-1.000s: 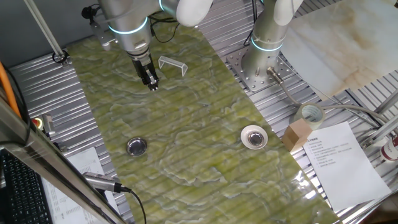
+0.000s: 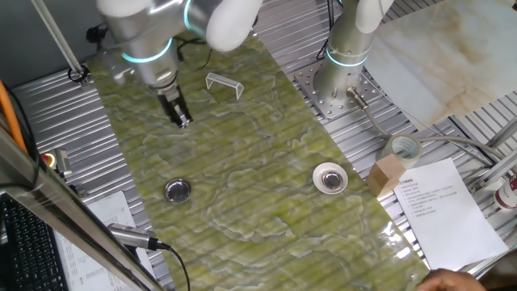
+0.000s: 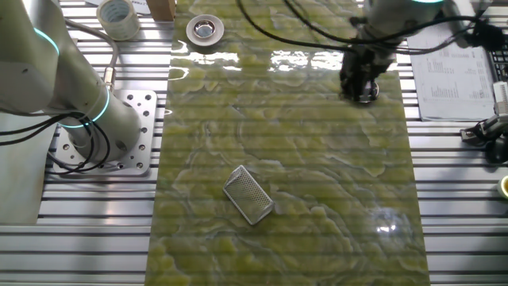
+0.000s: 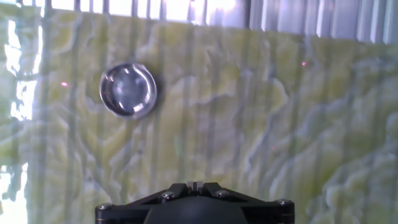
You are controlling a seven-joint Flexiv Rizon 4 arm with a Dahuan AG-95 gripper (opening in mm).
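My gripper [image 2: 184, 124] hangs above the green marbled mat, its fingertips together and nothing showing between them in the wrist view. A small round metal bowl [image 2: 177, 191] rests on the mat, apart from the gripper. In the wrist view this bowl [image 4: 128, 91] lies up and to the left of the fingertips. Exterior view 2 has the gripper [image 3: 359, 89] partly covering the bowl. A second metal bowl [image 2: 331, 179] sits in a white dish [image 2: 319, 185] across the mat. Near the arm, a flat grater [image 3: 248, 195] stands on the mat.
Along the mat's edge are a wooden block [image 2: 385, 175], a tape roll [image 2: 401, 149] and a printed sheet [image 2: 449, 212]. My own arm's base [image 2: 339, 77] stands beside the mat. A hand [image 2: 448, 280] shows at the bottom edge. Mid-mat is clear.
In exterior view 1 my gripper has shifted left and slightly down the picture, toward the bare metal bowl. Both bowls and the grater have stayed put. The hand at the bottom right has come into view.
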